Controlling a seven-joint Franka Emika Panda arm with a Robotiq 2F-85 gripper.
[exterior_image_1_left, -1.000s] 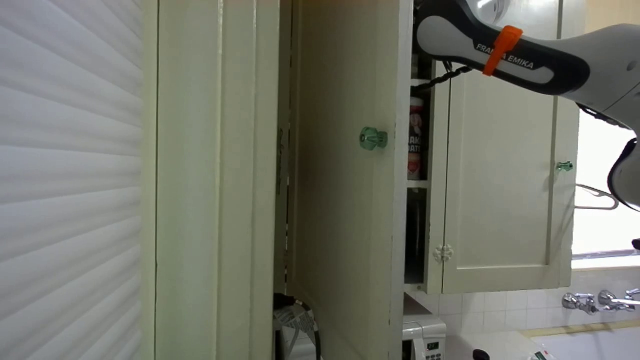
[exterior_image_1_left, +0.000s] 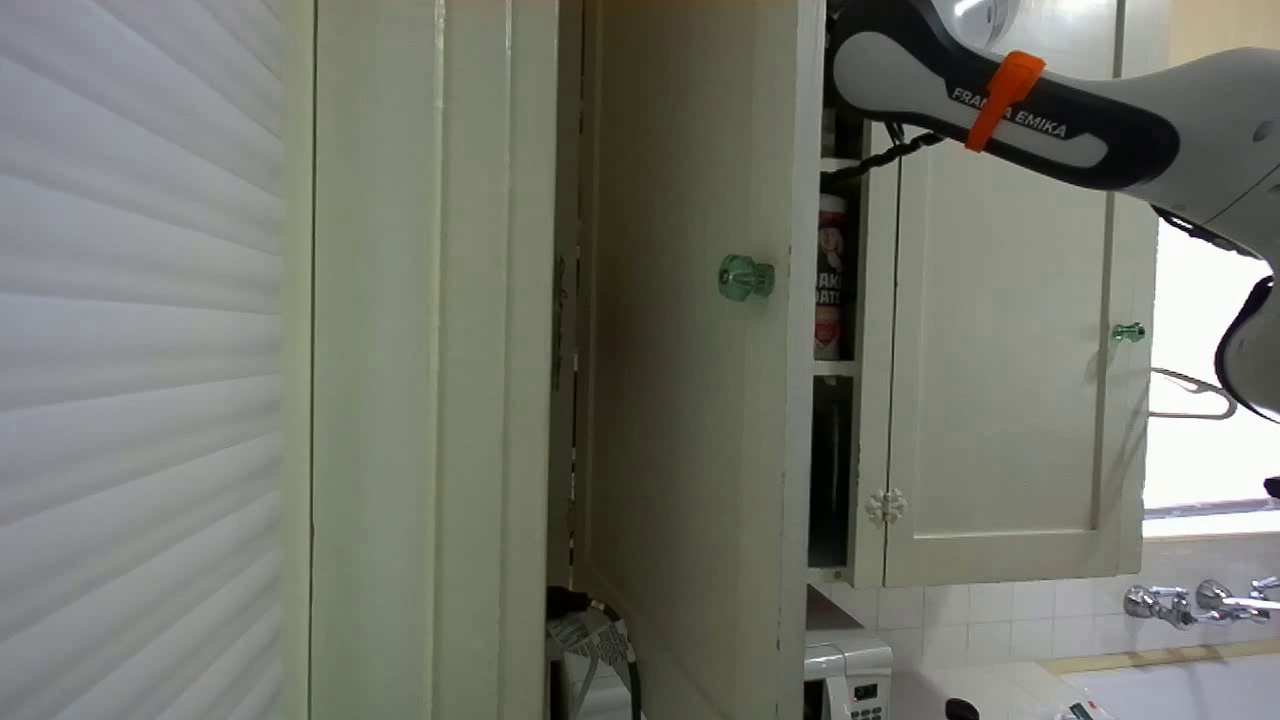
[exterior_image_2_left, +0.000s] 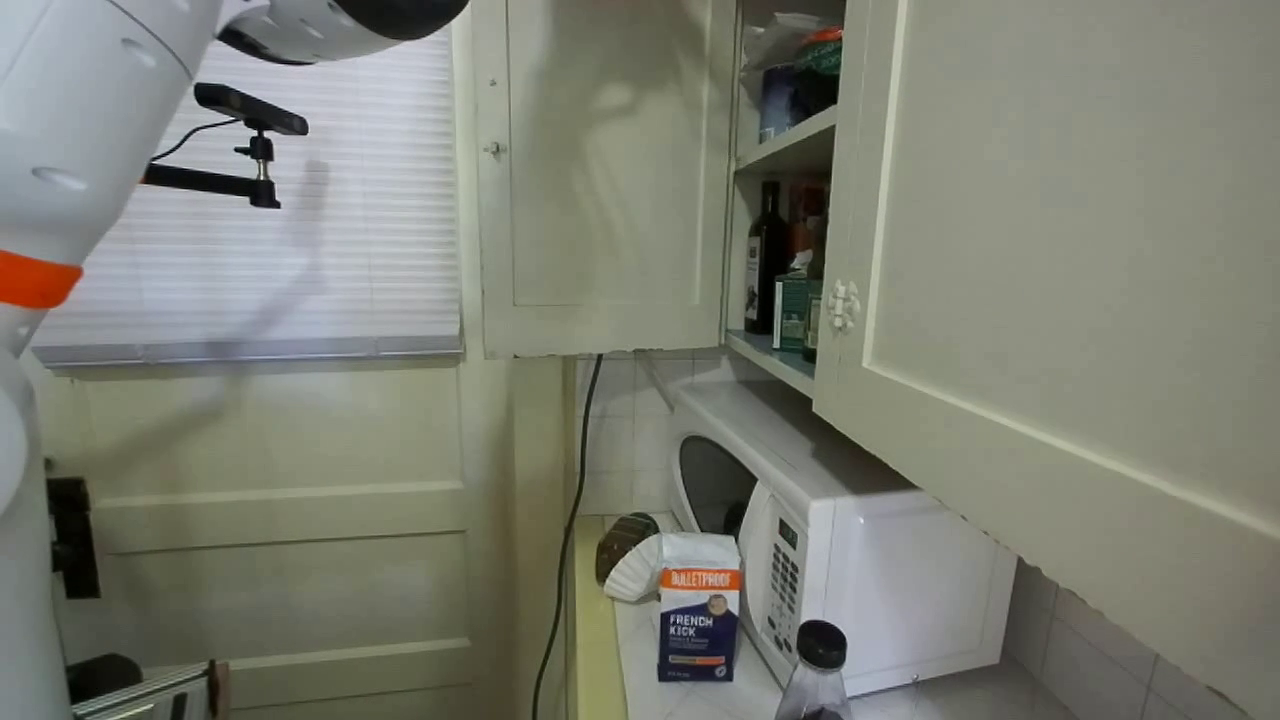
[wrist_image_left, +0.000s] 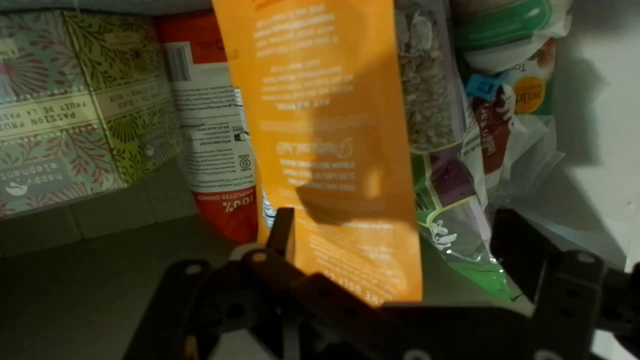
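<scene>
In the wrist view my gripper is open, its two dark fingers wide apart. An orange pouch (wrist_image_left: 342, 150) fills the middle of that view, its lower part showing between the fingers. Whether the left finger touches it I cannot tell. Right of the pouch stands a clear bag of pale grains (wrist_image_left: 427, 90) with a purple and green label. A red and white bag (wrist_image_left: 213, 114) is on its left, partly covered by it. Neither exterior view shows the gripper.
A patterned tea box (wrist_image_left: 54, 108) stands at the left in the wrist view, and crumpled plastic bags (wrist_image_left: 510, 114) crowd the right beside a white wall. The open cabinet door (exterior_image_1_left: 684, 360) hangs near the arm. Below are a microwave (exterior_image_2_left: 888, 576) and a coffee bag (exterior_image_2_left: 698, 624).
</scene>
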